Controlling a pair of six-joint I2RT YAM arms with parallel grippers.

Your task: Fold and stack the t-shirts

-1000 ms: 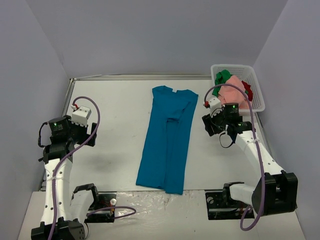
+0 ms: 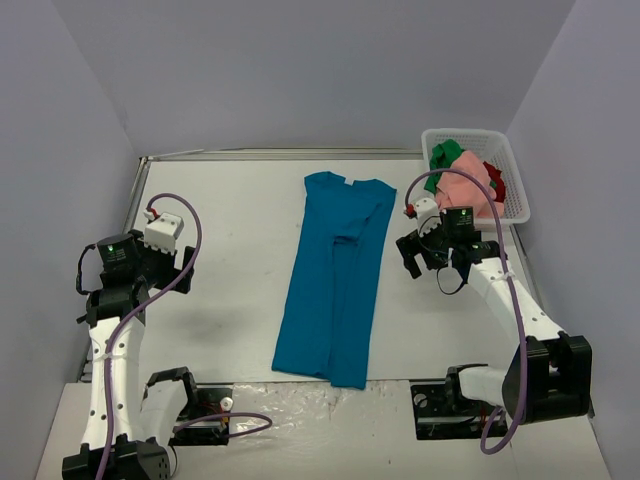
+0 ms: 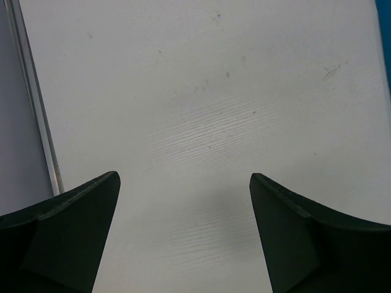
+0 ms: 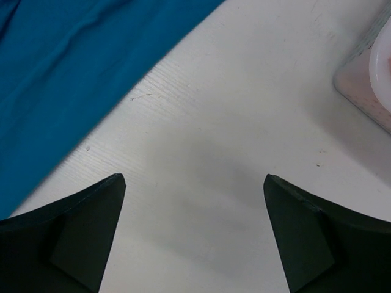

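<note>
A teal t-shirt [image 2: 312, 290] lies lengthwise down the middle of the table, its long sides folded inward and its collar end toward the back wall. Its lower end reaches the table's front edge. Left of the shirt, my left gripper [image 2: 187, 272] hangs over bare table, open and empty; in its wrist view the two fingers [image 3: 67, 235] stand wide apart. To the right of the shirt, my right gripper [image 2: 413, 258] is also open, with only white table between its fingers. The shirt's edge [image 4: 91, 67] shows at upper left in the right wrist view.
At the back right stands a white basket [image 2: 436, 136] holding a pink cloth [image 2: 465, 172], a green cloth [image 2: 446, 153] and a red one [image 2: 497, 182]. Walls close in the left, back and right. Bare table [image 2: 240, 250] lies between the left arm and the shirt.
My right gripper's fingers have spread apart in the last second, after being close together. The left gripper looks much the same, and the shirt has not moved.
</note>
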